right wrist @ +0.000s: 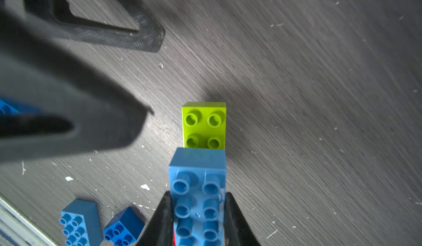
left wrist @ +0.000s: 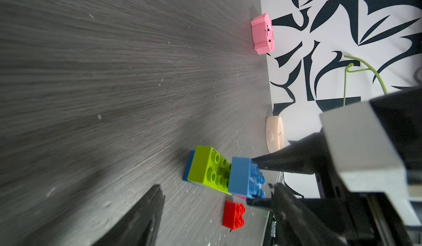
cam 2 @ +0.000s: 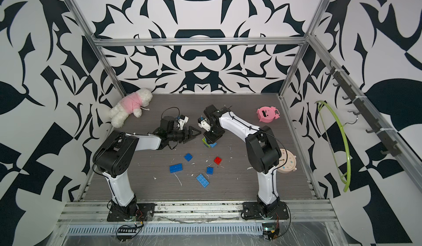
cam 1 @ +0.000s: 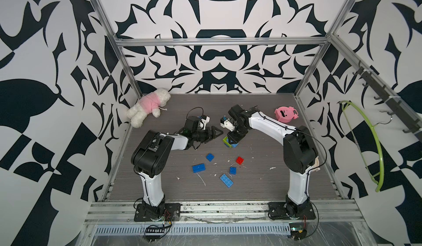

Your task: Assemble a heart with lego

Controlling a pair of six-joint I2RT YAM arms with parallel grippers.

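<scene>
A light blue brick [right wrist: 197, 193] is pinched in my right gripper, with its fingers on either side. The brick overlaps one end of a lime green brick [right wrist: 204, 125] in the right wrist view; whether the two touch cannot be told. Below the green one, a darker blue brick [left wrist: 189, 166] pokes out in the left wrist view. My left gripper is open with nothing gripped, its fingers [left wrist: 142, 215] spread short of this stack. Both grippers are close together near the table's middle, the left one [cam 1: 218, 132] just left of the stack.
Loose bricks lie nearer the front: a red brick [cam 1: 239, 160], a long blue brick [cam 1: 198, 167], a light blue brick [cam 1: 226, 180] and small blue bricks [cam 1: 210, 156]. A plush toy [cam 1: 148, 106] and a pink pig [cam 1: 286, 113] sit at the back corners.
</scene>
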